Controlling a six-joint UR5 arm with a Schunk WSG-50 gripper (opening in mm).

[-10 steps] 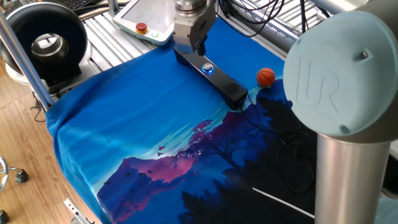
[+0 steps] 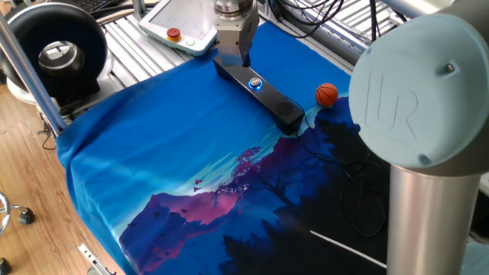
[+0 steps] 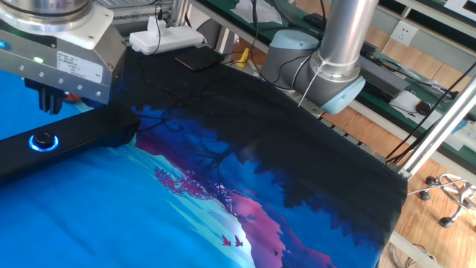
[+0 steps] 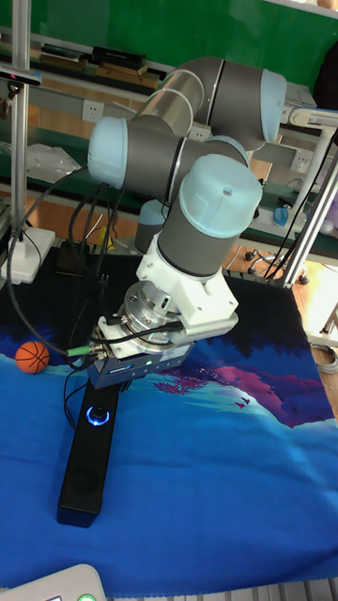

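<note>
A long black speaker [image 2: 267, 99] lies on the blue printed cloth, a round knob [image 2: 255, 82] with a glowing blue ring on its top. My gripper [image 3: 50, 102] hangs over the speaker's far side in exterior view 2, its short dark fingers close together with nothing visible between them. Seen from exterior view 1, the gripper body is above the speaker's upper-left end, away from the knob. Exterior view 3 has the gripper body hiding the fingers and one end of the speaker [image 4: 85, 466]. Whether the fingertips touch anything cannot be told.
An orange toy basketball [image 2: 326, 95] sits right of the speaker. Thin black cable [image 2: 359, 169] runs loosely over the dark cloth. A teach pendant [image 2: 183, 23] with a red button lies at the back. The cloth's left and middle are clear.
My gripper has shifted and turned very slightly over the speaker's upper-left end. The speaker and the ball have stayed put.
</note>
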